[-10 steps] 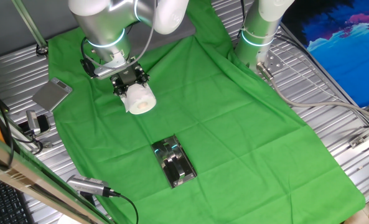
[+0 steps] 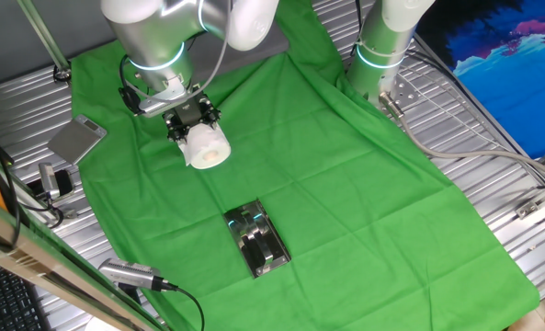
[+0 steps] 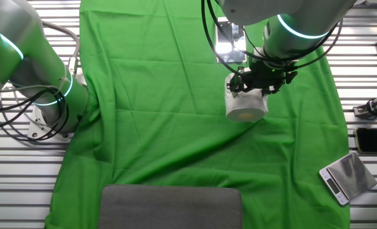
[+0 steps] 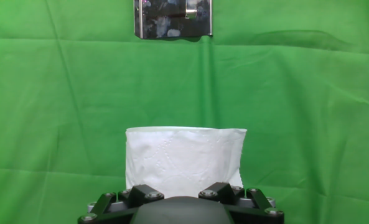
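A white paper roll [image 2: 205, 147] is at the end of the arm, with my gripper [image 2: 196, 129] shut on it. Exterior view 2 shows the same roll [image 3: 246, 102] below the black fingers, one round end facing that camera. In the wrist view the roll [image 4: 184, 158] fills the space just ahead of the gripper; the fingertips' contact with it is hidden. Apart from the roll lies a shiny metal holder-like piece [image 2: 250, 253] on the green cloth [image 2: 364, 230], its near end also visible at the top of the wrist view.
A small scale [image 3: 348, 177] lies at the cloth's edge, and a dark grey pad [image 3: 169, 207] covers one end. My own arm's base [image 2: 380, 64] stands beside the cloth. A cabled camera [image 2: 134, 274] sits near the front left. Much of the cloth is bare.
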